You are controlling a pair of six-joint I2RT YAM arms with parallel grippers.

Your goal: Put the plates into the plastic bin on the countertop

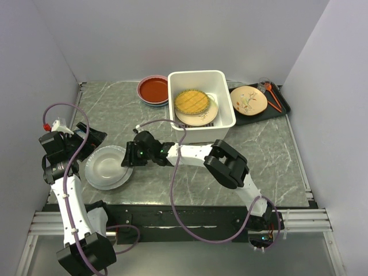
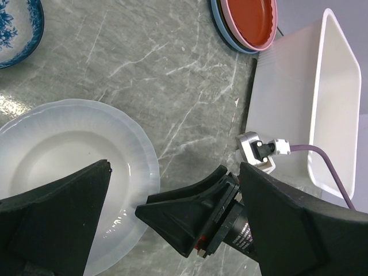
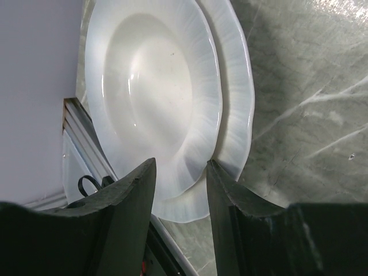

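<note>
Two stacked white plates [image 1: 105, 164] [image 3: 144, 86] lie at the front left of the counter. My right gripper [image 1: 129, 158] is part open at the right rim of the upper plate, its fingertips straddling that rim. My left gripper [image 1: 92, 138] hangs open above and left of the plates, nothing between its fingers. The white plastic bin [image 1: 201, 131] stands at the back middle, holding a pale plate [image 1: 201, 119] with a yellow pie-like dish [image 1: 191, 100] on it.
Red, pink and blue dishes [image 1: 153, 89] are stacked left of the bin. A black tray [image 1: 279, 112] with a floral plate and red utensils is at the right. A blue-patterned dish [image 2: 14, 31] sits behind the white plates. The right counter is mostly clear.
</note>
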